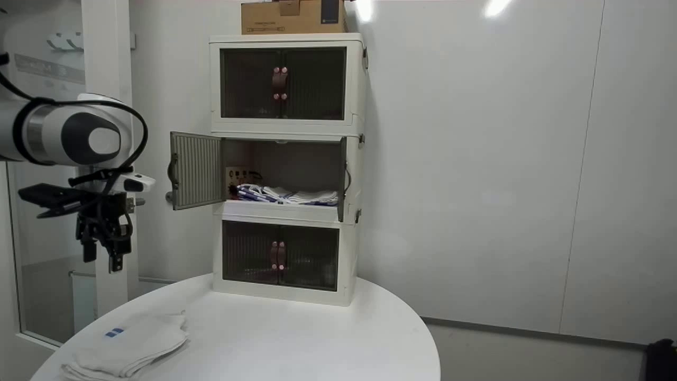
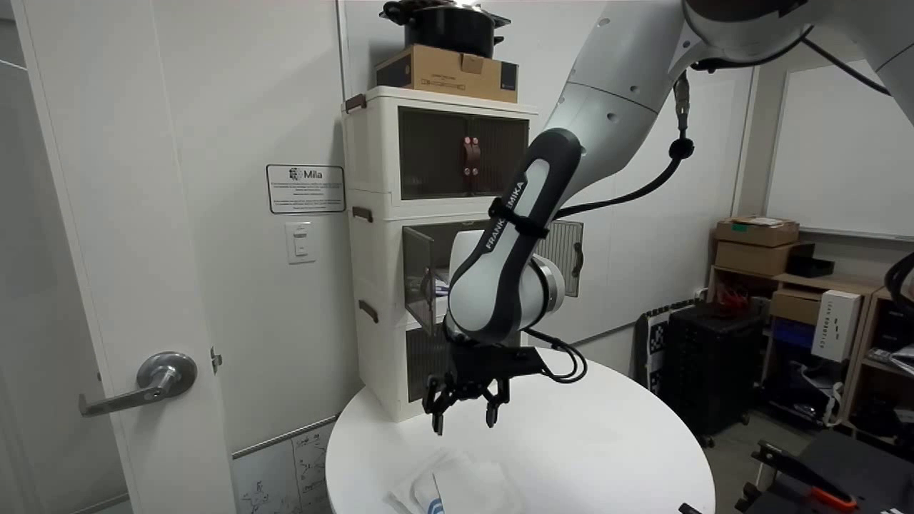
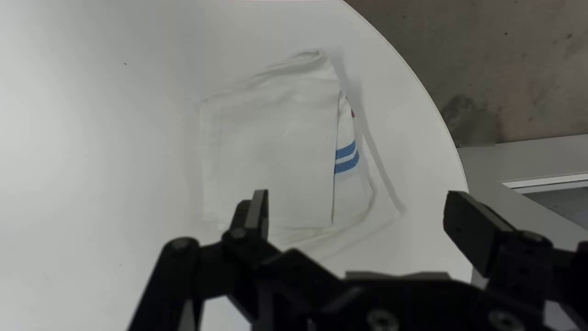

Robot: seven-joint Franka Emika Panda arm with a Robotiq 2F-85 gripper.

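Observation:
A folded white cloth (image 1: 136, 346) with blue stripes lies flat near the left edge of the round table. From the wrist view, the cloth (image 3: 270, 149) is a rough square, with a striped flap showing along its right side. My gripper (image 1: 102, 257) hangs above the table, pointing down, clear of the cloth. Its fingers (image 3: 256, 215) are wide apart with nothing between them. The middle cupboard compartment (image 1: 279, 212) has both doors standing open, and a stack of blue and white cloths (image 1: 289, 194) lies inside it. In exterior view 2 the arm partly hides that compartment.
The left door (image 1: 198, 170) of the compartment sticks out toward the arm's side. Upper doors (image 1: 311, 82) and lower doors (image 1: 311, 257) are closed. A cardboard box (image 1: 266, 18) sits on top of the cupboard. The table (image 1: 317, 339) is bare right of the cloth.

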